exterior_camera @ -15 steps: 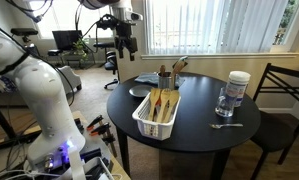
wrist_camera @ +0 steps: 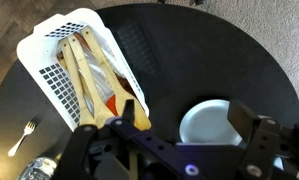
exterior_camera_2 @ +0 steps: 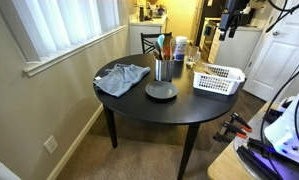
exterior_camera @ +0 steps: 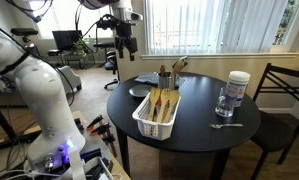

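My gripper (exterior_camera: pixel 126 52) hangs high above the left part of the round black table, pointing down. In the wrist view its fingers (wrist_camera: pixel 124 127) stand wide apart, with nothing held between them. A white plastic basket (exterior_camera: pixel 155 125) sits near the table's front edge, holding several wooden utensils (exterior_camera: pixel 167 104). A dark round plate (exterior_camera_2: pixel 162 90) lies by the table's edge. Behind the basket, a metal utensil holder (exterior_camera: pixel 165 79) carries colourful tools. A grey-blue cloth (exterior_camera_2: pixel 122 78) lies crumpled on the table.
A clear pitcher (exterior_camera: pixel 225 104), a white-and-blue canister (exterior_camera: pixel 238 84) and a fork (exterior_camera: pixel 226 125) are on the table's right side. A black chair (exterior_camera: pixel 280 110) stands behind. Bare tabletop (exterior_camera: pixel 197 100) lies between the basket and the pitcher.
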